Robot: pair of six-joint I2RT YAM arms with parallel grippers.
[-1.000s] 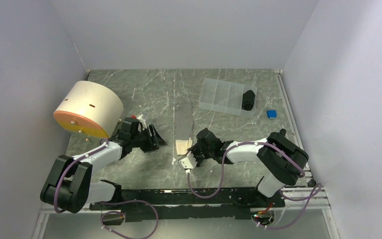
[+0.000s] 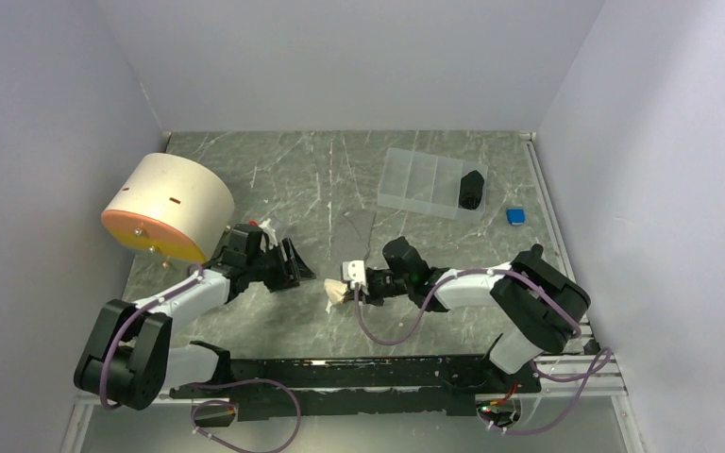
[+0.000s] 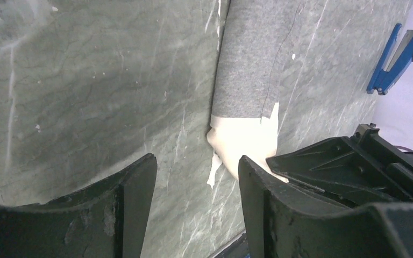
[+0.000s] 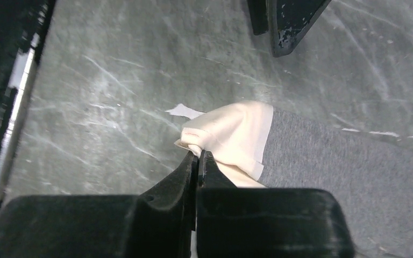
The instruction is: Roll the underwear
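Note:
The grey underwear (image 2: 354, 236) lies lengthwise in the middle of the table, its cream waistband (image 3: 236, 140) bunched at the near end. My right gripper is shut on the edge of that waistband, which is folded up at its fingertips. My left gripper hangs to the left of the underwear with its fingers apart and nothing held between them.
A clear compartment box (image 2: 420, 179) holding a rolled black cloth (image 2: 471, 189) sits at the back right, with a blue object (image 2: 515, 216) beside it. A large cream cylinder (image 2: 165, 198) stands at the left. Free table surrounds the underwear.
My right gripper has turned and shifted, and the waistband end is now bunched and skewed toward the near left. The left arm has barely moved.

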